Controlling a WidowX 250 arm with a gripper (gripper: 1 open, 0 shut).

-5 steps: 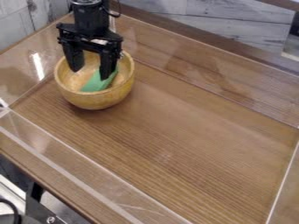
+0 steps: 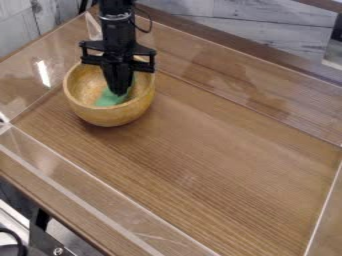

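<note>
A tan bowl [image 2: 108, 113] sits at the left of the wooden table. A green object [image 2: 111, 99] lies inside it, partly hidden by my black gripper [image 2: 119, 80], which reaches down from the top into the bowl, over the green object. Whether anything is between the fingertips is hard to see.
The wooden table [image 2: 227, 160] is clear to the right and in front of the bowl. A pale wall or panel stands at the back right, and black cables lie off the table at the lower left.
My gripper has drawn together from its wider spread across the bowl to a narrow shape above the green object.
</note>
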